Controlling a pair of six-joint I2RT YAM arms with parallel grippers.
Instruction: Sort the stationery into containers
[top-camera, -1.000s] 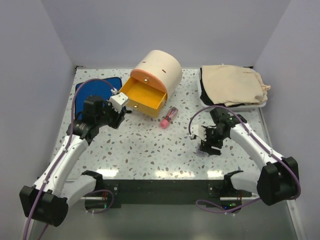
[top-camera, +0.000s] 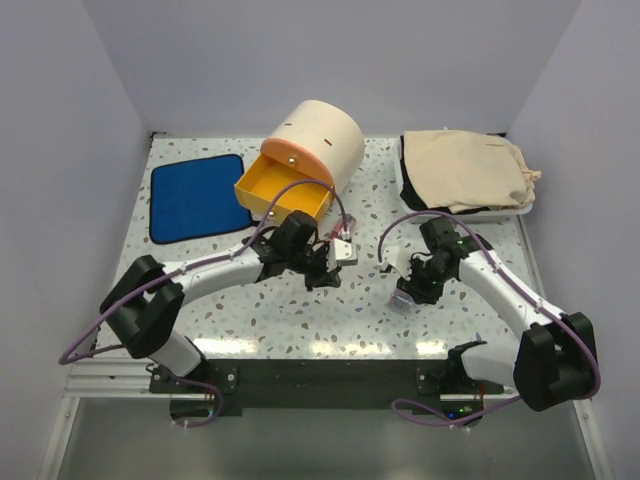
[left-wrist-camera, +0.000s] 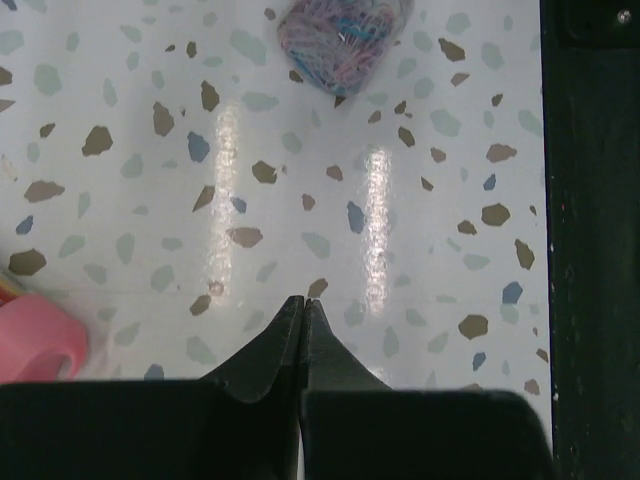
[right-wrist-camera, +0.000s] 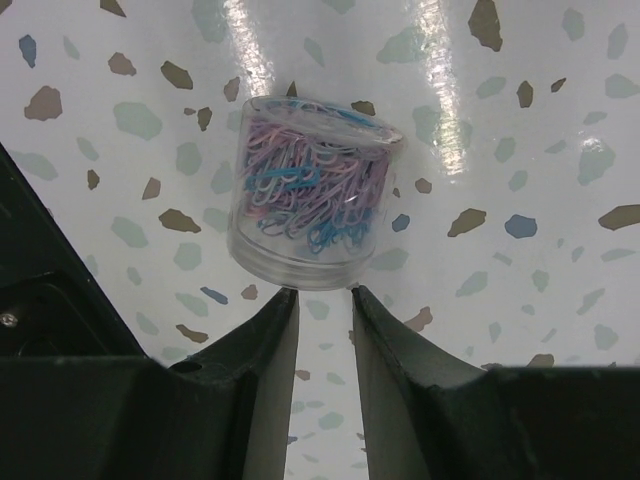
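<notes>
A clear round container of pink and blue paper clips (right-wrist-camera: 310, 190) lies just beyond the fingertips of my right gripper, whose fingers stand slightly apart with nothing visible between them. My left gripper is shut, nothing between its fingers, over the bare speckled table to the left of the paper clips (left-wrist-camera: 340, 40). A pink object (left-wrist-camera: 40, 335) shows at the left of the left wrist view; in the top view it is partly hidden behind the left arm. A cream cabinet (top-camera: 320, 135) has its orange drawer (top-camera: 270, 180) pulled out.
A white bin (top-camera: 500, 214) with beige cloth stands at the back right. A blue mat (top-camera: 195, 190) lies at the back left. The dark front edge (left-wrist-camera: 590, 250) borders the table; the middle front is mostly clear.
My left gripper has swung right from beside the drawer to the middle of the table, now partly covering the pink object in the top view. The right arm has moved only slightly.
</notes>
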